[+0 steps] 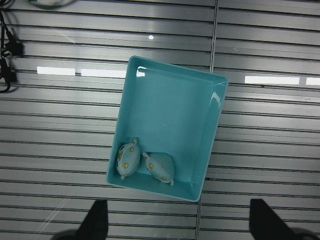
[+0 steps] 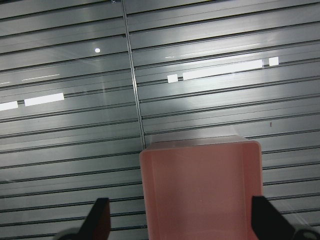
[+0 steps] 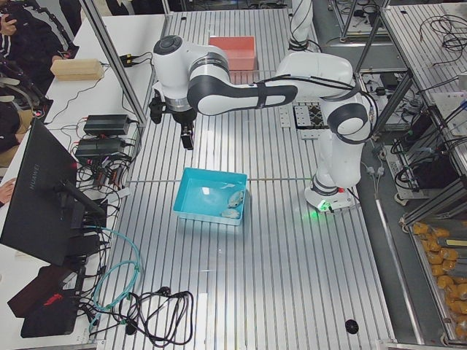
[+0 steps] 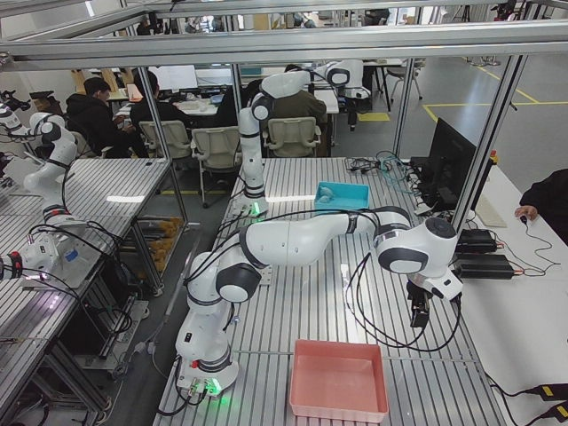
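Note:
A teal bin (image 3: 197, 191) (image 4: 341, 202) (image 1: 170, 105) sits on the slatted metal table, holding two pale plush toys with yellow spots (image 1: 128, 159) at one end. Above it my left gripper stands open and empty, its two dark fingers at the lower corners of the left wrist view. A pink bin (image 4: 338, 383) (image 2: 200, 190) lies at the other end of the table, empty. Over it my right gripper is open, with nothing between its fingers.
A monitor (image 3: 40, 189), power units and looped cables (image 3: 160, 313) line one side of the table. Metal frame posts stand at the edges. The table surface between the two bins is mostly clear.

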